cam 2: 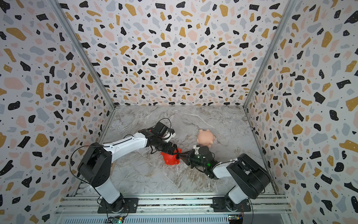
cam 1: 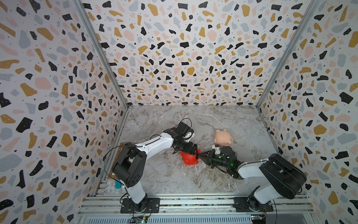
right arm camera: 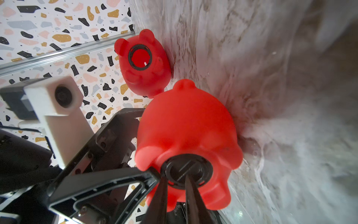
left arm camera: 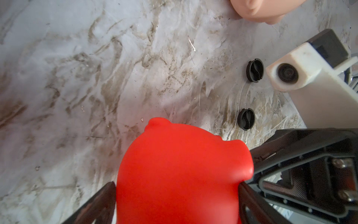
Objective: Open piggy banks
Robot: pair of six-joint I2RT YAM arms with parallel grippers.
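Note:
A red piggy bank (cam 1: 189, 158) (left arm camera: 179, 168) lies on the marble table between my grippers, its black plug (right arm camera: 186, 169) facing my right gripper. My left gripper has its open fingers either side of the red body. My right gripper has narrowly parted fingertips at the plug's lower edge. A second red piggy bank (right arm camera: 145, 74), its hole uncovered, lies farther off in the right wrist view. A pink piggy bank (cam 1: 223, 137) (left arm camera: 264, 7) sits behind.
Two loose black plugs (left arm camera: 255, 71) (left arm camera: 245, 119) lie on the table in the left wrist view. The back of the table around the pink bank is clear; the two arms are close together at the front middle.

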